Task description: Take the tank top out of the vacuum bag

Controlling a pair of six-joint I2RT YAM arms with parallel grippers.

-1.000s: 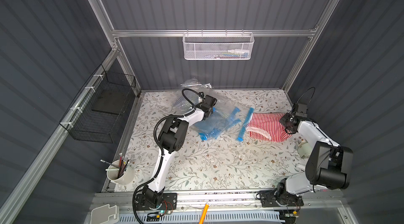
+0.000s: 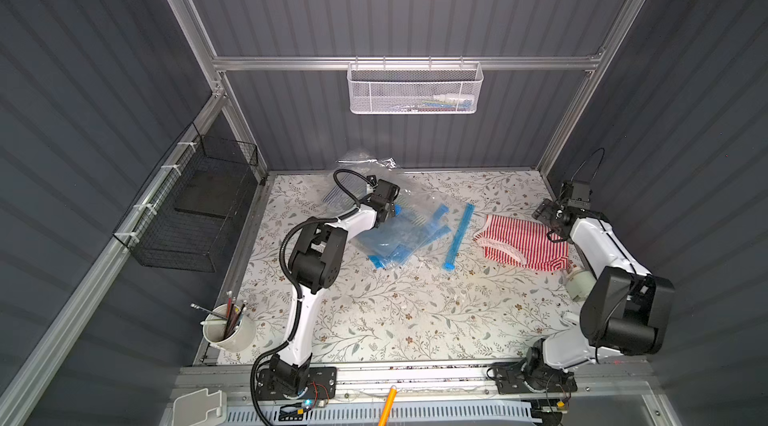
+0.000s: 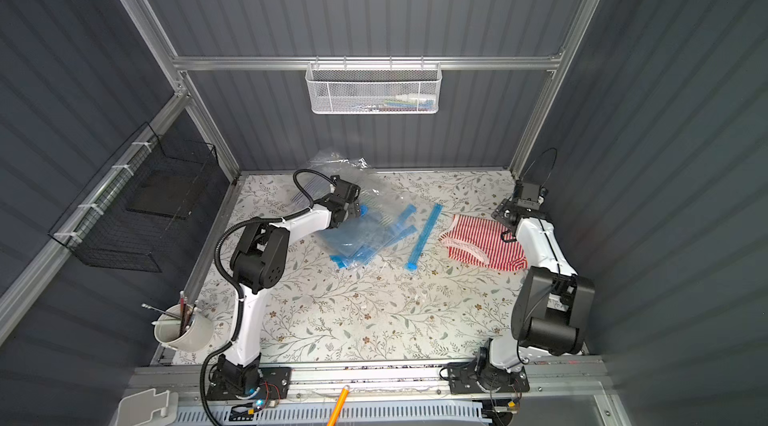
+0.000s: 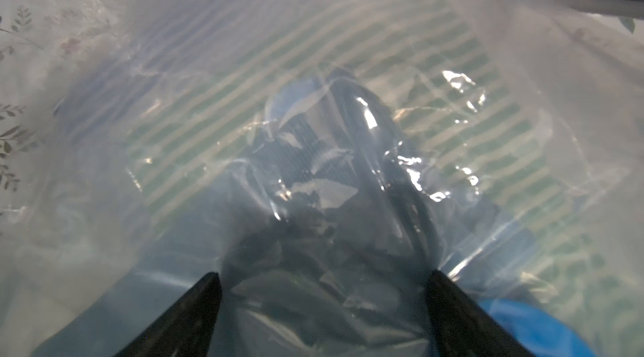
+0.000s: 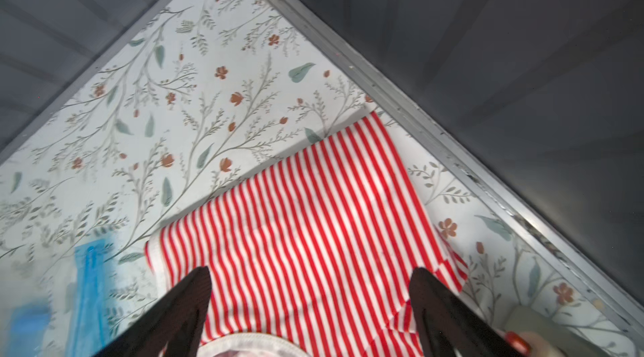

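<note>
The red-and-white striped tank top [image 2: 524, 242] lies spread flat on the table at the right, clear of the bag. The clear vacuum bag [image 2: 416, 234] with blue parts rests left of the middle; striped cloth [image 4: 349, 42] shows through its film in the left wrist view. My left gripper is open, right over the bag, with film and a dark bluish area between and beyond its fingers; whether film touches them I cannot tell. My right gripper stands open above the top's right part, nothing gripped between its fingers.
A blue strip [image 2: 458, 236] lies between the bag's body and the top. Near the right wall sits a pale container [image 2: 579, 283]. A pen cup [image 2: 229, 327] stands front left. The table's front middle [image 2: 416, 314] is free.
The tank top has shifted right, away from the blue strip. My right gripper has opened and risen off it. The left arm and the bag have moved slightly left.
</note>
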